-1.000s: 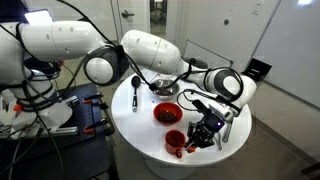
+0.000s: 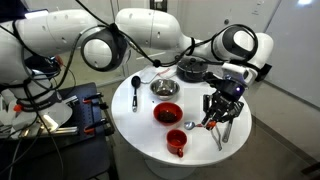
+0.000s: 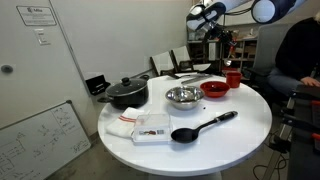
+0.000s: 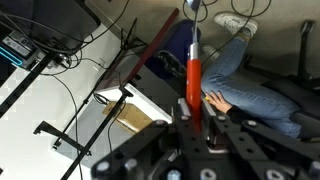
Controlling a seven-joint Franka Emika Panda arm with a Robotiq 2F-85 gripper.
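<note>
My gripper (image 2: 211,119) is shut on the red handle of a spoon (image 4: 194,85). In the wrist view the handle runs up from the fingers to a silvery end at the top edge. Exterior view 1 shows the metal spoon end (image 2: 190,125) reaching left from the gripper, just behind and to the right of a red mug (image 2: 176,141). The mug stands upright on the white table, and its inside cannot be made out. In exterior view 2 the arm hangs above the far end of the table, near the mug (image 3: 233,78).
Beside the mug lies a red bowl (image 2: 167,114), with a metal bowl (image 2: 165,88) behind it. A black pot (image 3: 128,91), a clear container (image 3: 153,127) and a black ladle (image 3: 205,127) occupy the other end. Utensils (image 2: 226,133) lie in front of and below the gripper. The front left table area is bare.
From beside the mug, my gripper has shifted backward and to the right in exterior view 1, still with the red handle. The spoon end has moved away from the mug, which appears unmoved.
</note>
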